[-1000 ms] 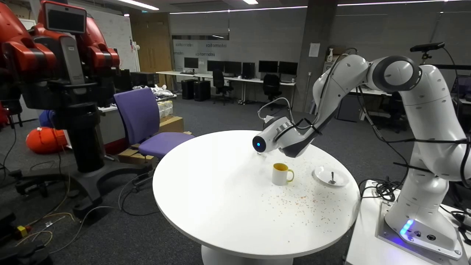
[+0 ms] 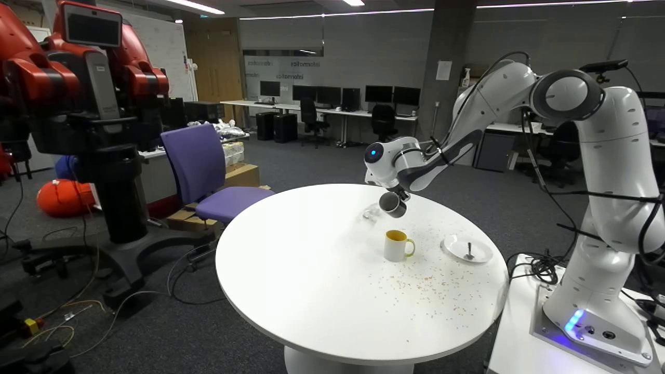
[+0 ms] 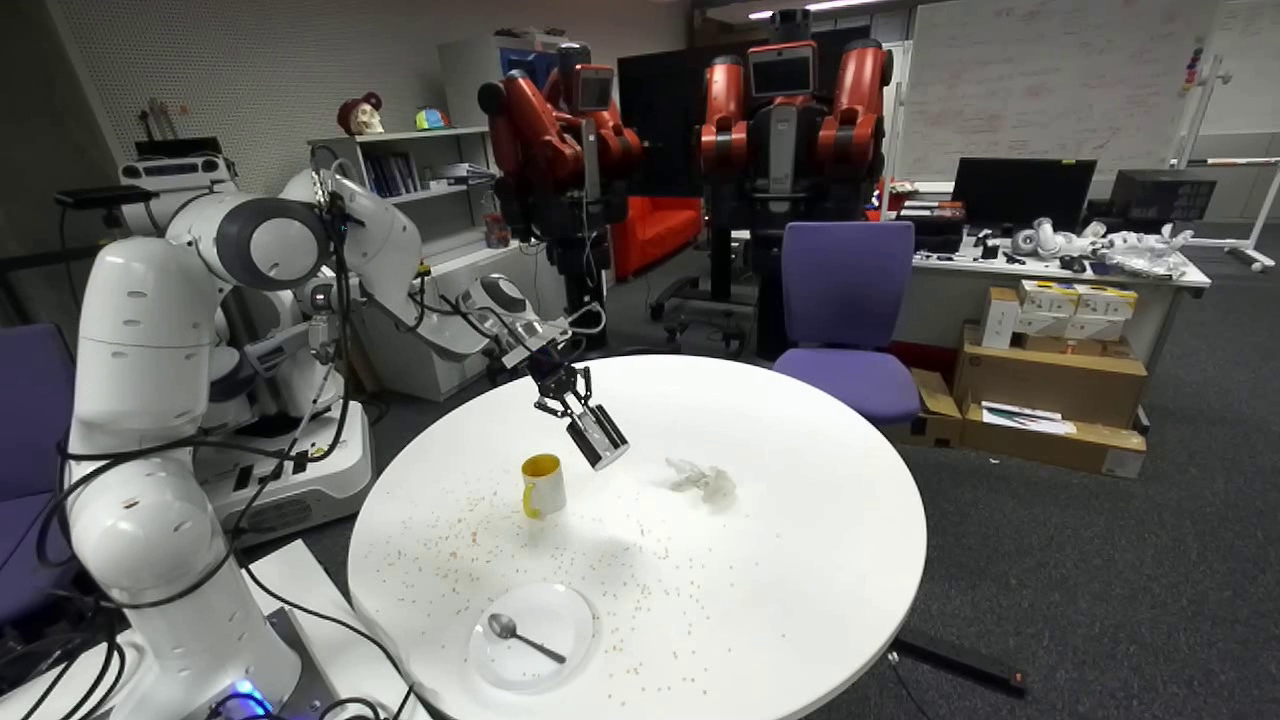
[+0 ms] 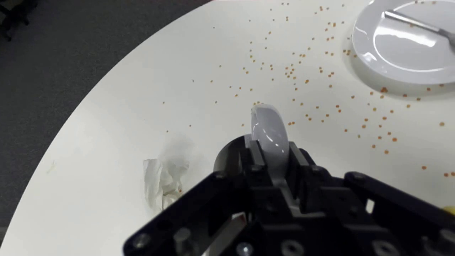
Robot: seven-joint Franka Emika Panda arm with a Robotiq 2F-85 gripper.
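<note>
A dark grey, metallic-looking cup (image 2: 393, 204) hangs above the round white table (image 2: 293, 262), tilted, with its opening showing in exterior view 1. My gripper (image 3: 569, 400) is shut on it; the cup (image 3: 599, 437) slants down from the fingers in exterior view 2. In the wrist view the pale handle (image 4: 271, 130) is pinched between the fingers, and the dark body (image 4: 228, 160) is mostly hidden behind them. A white mug with a yellow inside and handle (image 3: 545, 490) stands upright on the table, apart from the held cup.
A white plate (image 3: 564, 606) with a spoon (image 3: 524, 637) on it lies near the table's edge. Small orange crumbs (image 4: 307, 81) are scattered around it. Crumpled white tissue (image 3: 705, 480) lies beside the held cup. One broad side of the table (image 3: 828, 504) is clear.
The arm's wrist has risen and turned in exterior view 1. The grey cup, hidden behind the arm a second ago, now shows in the air. Mug and plate have not moved.
</note>
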